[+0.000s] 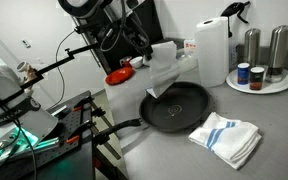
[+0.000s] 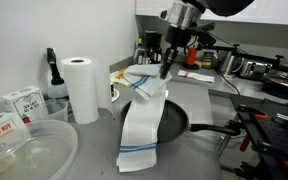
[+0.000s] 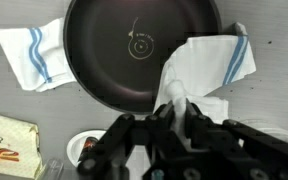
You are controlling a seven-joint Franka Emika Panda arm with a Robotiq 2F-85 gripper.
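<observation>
A white towel with blue stripes hangs from my gripper [image 1: 150, 49], which is shut on its upper part. In exterior view 2 the held towel [image 2: 142, 125] drops in front of the pan, and its striped lower end reaches the counter. The black frying pan [image 1: 174, 107] stands just below and in front of it in exterior view 1. From the wrist, the held towel [image 3: 188, 68] spreads beside the pan's rim; the fingertips have cloth pinched between them. A second white towel [image 1: 227, 138], blue-striped, lies folded on the opposite side of the pan.
A paper towel roll [image 1: 213, 52] stands close behind the held towel. A white plate [image 1: 260, 85] carries jars and metal shakers. The pan's handle [image 1: 116, 132] points toward the counter's edge. In exterior view 2, a clear bowl [image 2: 29, 150] sits at the left.
</observation>
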